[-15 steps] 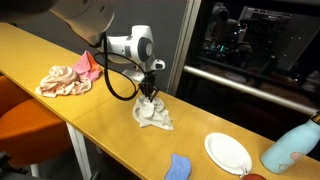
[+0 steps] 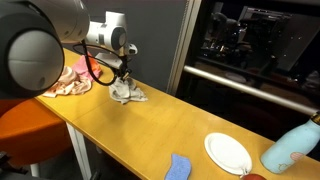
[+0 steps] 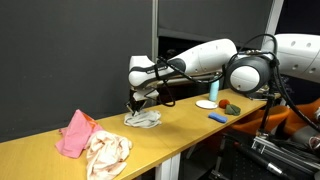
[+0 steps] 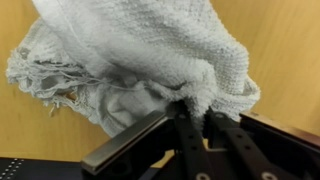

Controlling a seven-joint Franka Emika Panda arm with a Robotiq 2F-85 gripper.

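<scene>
A white, fringed cloth [image 4: 140, 50] fills most of the wrist view, bunched up toward my gripper. The fingers are shut on a gathered fold of it, and the fingertips are partly hidden by the fabric. In exterior view 1 the cloth [image 2: 126, 91] hangs from the gripper [image 2: 124, 76] and spreads on the table toward the back. Exterior view 2 shows the same cloth [image 3: 143, 118] below the gripper [image 3: 136, 104], low over the table or touching it.
A pink cloth [image 3: 76, 133] and a peach cloth [image 3: 107, 154] lie on the wooden table [image 2: 150, 135] to the left. Toward the right are a blue sponge [image 2: 179, 167], a white plate [image 2: 228, 153], a red round object [image 2: 252, 177] and a light-blue bottle [image 2: 291, 147]. Mid-table is clear.
In exterior view 1 my gripper has moved left, toward the pink and peach cloths, carrying the white cloth along. The arm now covers part of those cloths.
</scene>
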